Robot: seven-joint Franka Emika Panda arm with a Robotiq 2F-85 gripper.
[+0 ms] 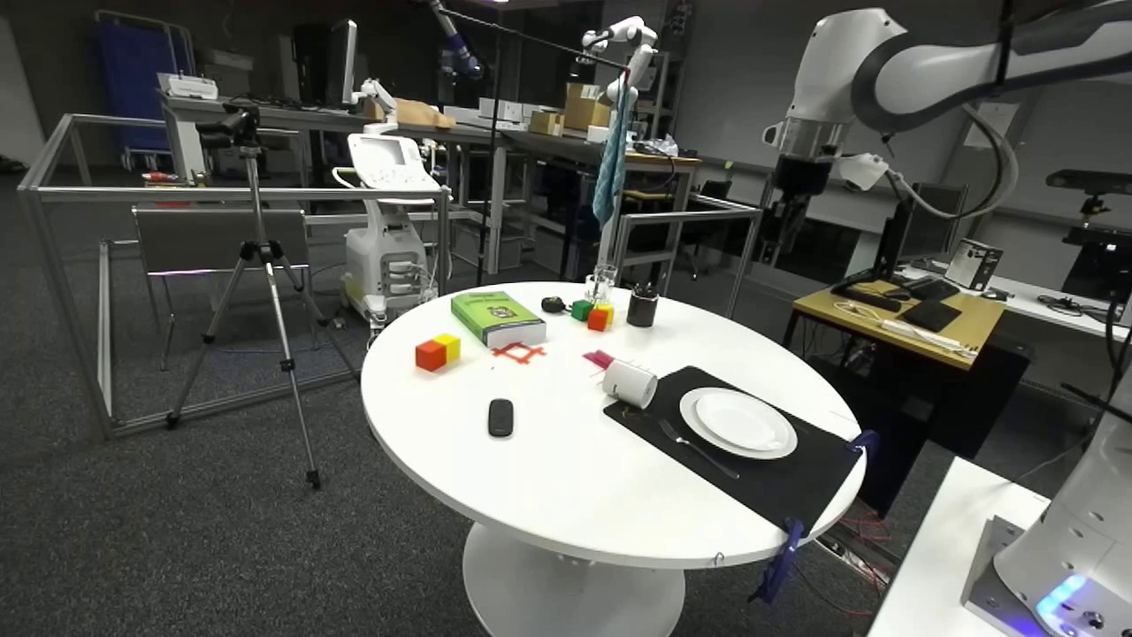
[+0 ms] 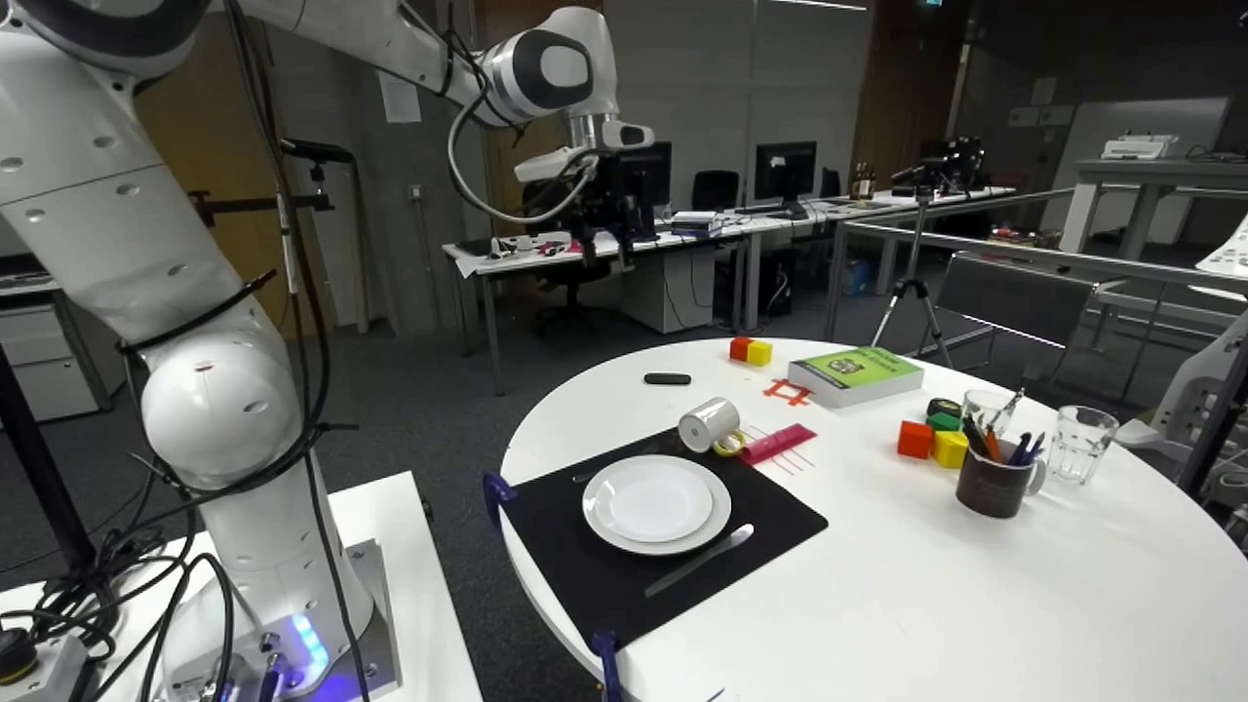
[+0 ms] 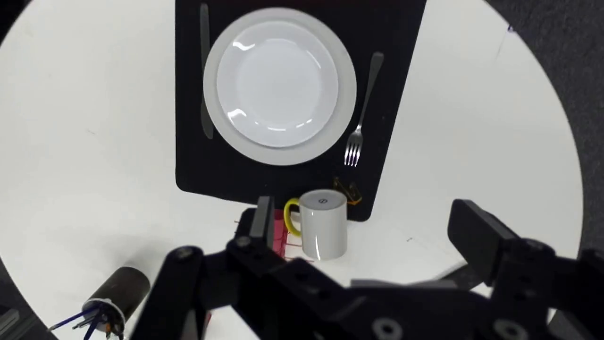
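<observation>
High above the round white table [image 1: 552,478] hangs my gripper, open and holding nothing. A white mug [image 3: 324,232] with a yellow handle lies on its side at the placemat's edge, its base toward the plates; in the wrist view it appears between my fingers, well below them. Two stacked white plates [image 2: 655,503] rest on the black placemat [image 2: 772,503]. A knife [image 2: 698,561] and a fork [image 3: 362,113] flank the plates. Beside the mug is a flat pink-red piece [image 2: 778,443], partly covered by a finger in the wrist view.
A dark mug with pens [image 2: 994,480], drinking glasses [image 2: 1079,445], colored cubes [image 2: 915,439], a green book [image 2: 856,372] and a black oblong object [image 1: 500,418] stand or lie around the table. Blue clamps [image 1: 782,559] grip its edge. Open white surface surrounds the placemat.
</observation>
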